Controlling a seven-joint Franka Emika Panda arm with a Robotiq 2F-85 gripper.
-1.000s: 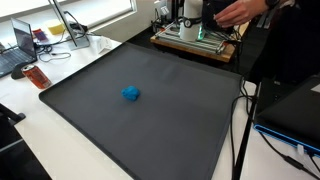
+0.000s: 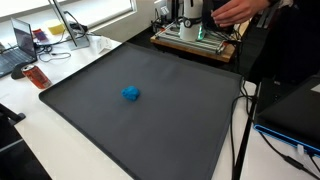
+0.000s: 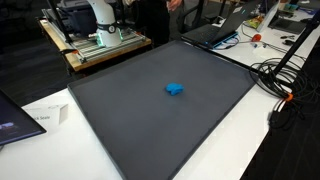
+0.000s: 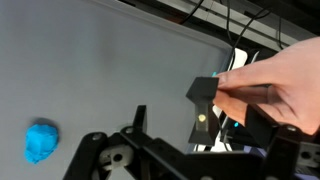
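In the wrist view my gripper stands open, its dark fingers wide apart at the bottom. A person's hand reaches in from the right and holds a small dark block with a yellowish spot. From this view the block appears in the gap between my fingers, which are not closed on it. A small blue item lies on the grey mat, off to the left of the gripper. Exterior view 1 has this blue item on the mat's left half; exterior view 2 has the blue item near mid-mat.
The large grey mat is otherwise bare. An orange-red can and a laptop stand beyond its left edge. Dark cables lie bunched beside the mat in exterior view 2. The person's hand is at the far end.
The blue item has not moved.
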